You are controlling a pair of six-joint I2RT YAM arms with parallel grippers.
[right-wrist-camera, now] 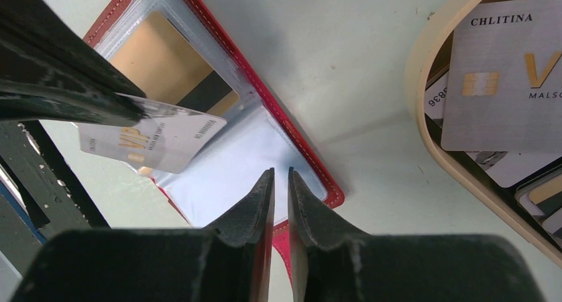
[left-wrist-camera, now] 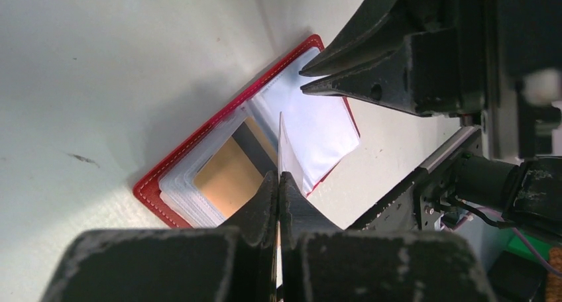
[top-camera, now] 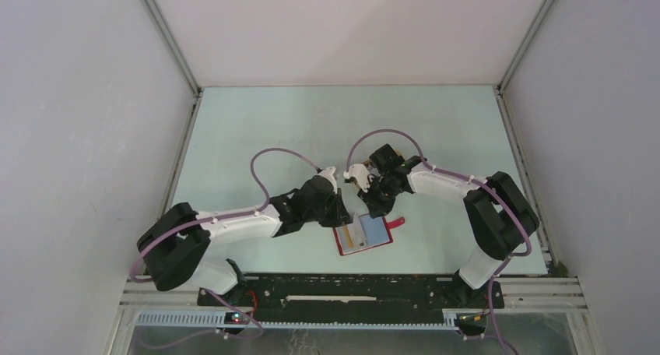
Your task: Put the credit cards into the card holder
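The red-edged card holder (top-camera: 377, 247) lies open on the table between both arms. One of its clear sleeves has a gold card with a dark stripe (left-wrist-camera: 232, 173) in it; the other side (left-wrist-camera: 318, 130) looks blank and pale. A silver-grey card is pinched, tilted, in my left gripper, above the holder; in the left wrist view it appears almost edge-on. Whether its edge touches the sleeve cannot be told. My right gripper is shut, nothing visible between its fingers, over the blank side.
A round-cornered tan box (right-wrist-camera: 424, 83) holding several cards, a silver card (right-wrist-camera: 504, 83) on top, stands behind the holder, partly under the right arm in the top view. The table's left side is clear. The two grippers are close together.
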